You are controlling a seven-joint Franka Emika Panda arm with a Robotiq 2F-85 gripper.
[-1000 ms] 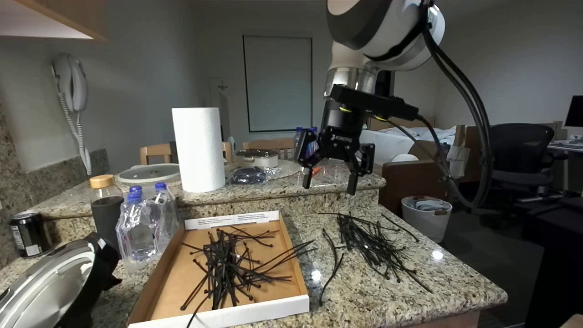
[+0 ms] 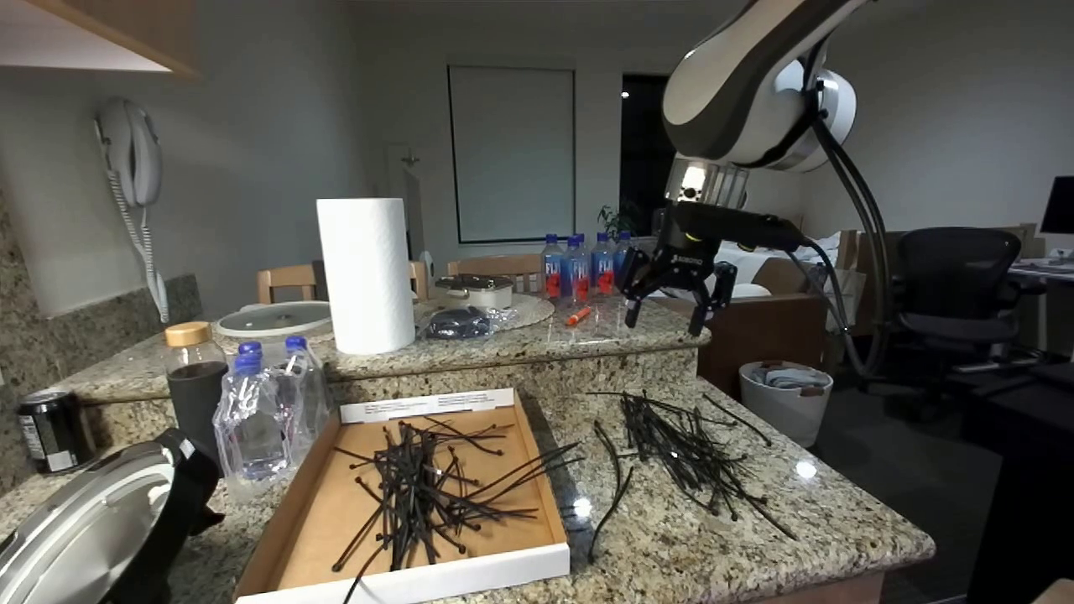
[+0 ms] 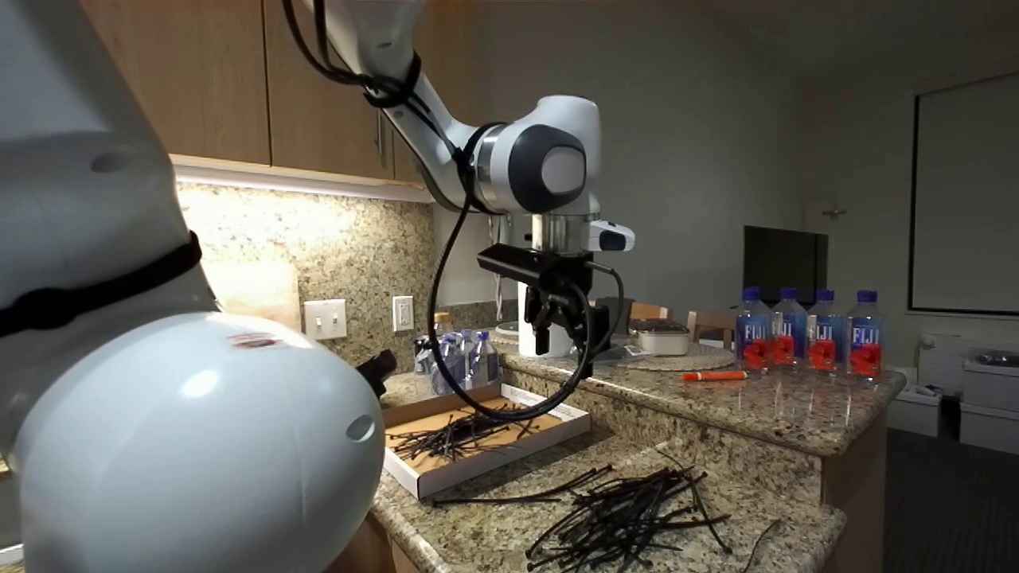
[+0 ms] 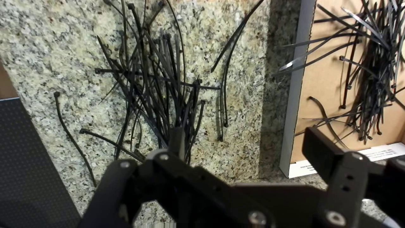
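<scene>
My gripper [image 2: 664,320] stands open above the granite counter, its two fingers spread wide with nothing between them. Below it, a loose pile of black cable ties [image 2: 685,448] lies on the counter; the wrist view shows this pile [image 4: 159,83] left of centre, its lower end partly hidden by a finger. A few single ties [image 4: 227,76] lie between the pile and a shallow cardboard tray [image 4: 293,125]. Inside the tray rests another heap of black ties [image 2: 413,488], several poking over its edge.
On the raised ledge stand a paper towel roll [image 2: 367,277], several water bottles [image 3: 807,334], an orange marker [image 3: 714,376] and a lidded pot [image 3: 661,339]. Wrapped bottles [image 2: 263,413] and a large lid [image 2: 96,528] sit left of the tray. The counter's front right corner is clear.
My gripper has moved to the right in exterior view 1, uncovering more of the bottles and the orange marker. It stays open. The ties and the tray have not moved.
</scene>
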